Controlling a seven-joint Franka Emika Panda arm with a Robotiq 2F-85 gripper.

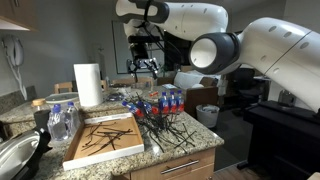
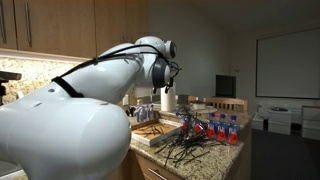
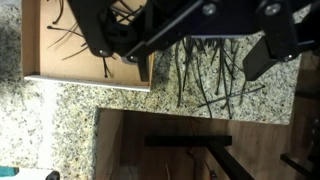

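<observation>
My gripper hangs in the air over the counter, its fingers apart and nothing visible between them. In the wrist view the dark fingers stand wide to either side, with a tangle of thin black strips on the counter below. That pile of strips spreads beside a shallow tray with a pale rim. A few more dark strips lie on the tray's brown floor. The gripper partly hides the tray and pile in the wrist view.
Several blue bottles with red labels stand behind the pile. A white paper roll rises at the back, and clear bottles stand left of the tray. The counter's front edge borders drawers. Bare stone shows at the right.
</observation>
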